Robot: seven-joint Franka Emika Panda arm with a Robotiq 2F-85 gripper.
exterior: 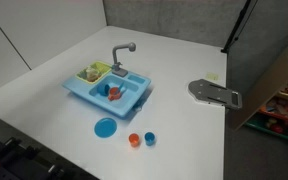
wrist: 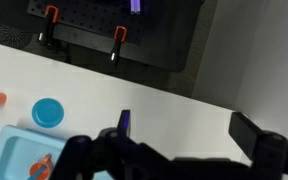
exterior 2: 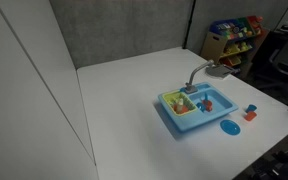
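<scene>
My gripper is open, its black fingers wide apart at the bottom of the wrist view, with only bare white table showing between them. A light blue toy sink (exterior: 134, 104) stands on the table, with a grey faucet (exterior: 116, 62) behind it. Inside its basin lie a red item (exterior: 114, 92) and something blue. A yellow-green basket (exterior: 88, 75) holding small items occupies the sink's left side. In front of the sink lies a flat blue plate (exterior: 105, 128). Beside the plate are an orange cup (exterior: 134, 140) and a blue cup (exterior: 150, 138).
A grey metal tray or rack (exterior: 214, 94) lies on the table's right side, near a small yellowish patch (exterior: 212, 76). Beyond the table stands a wooden shelf (exterior 2: 229, 42) with colourful bins. White table (exterior 2: 134, 110) is clear left of the sink.
</scene>
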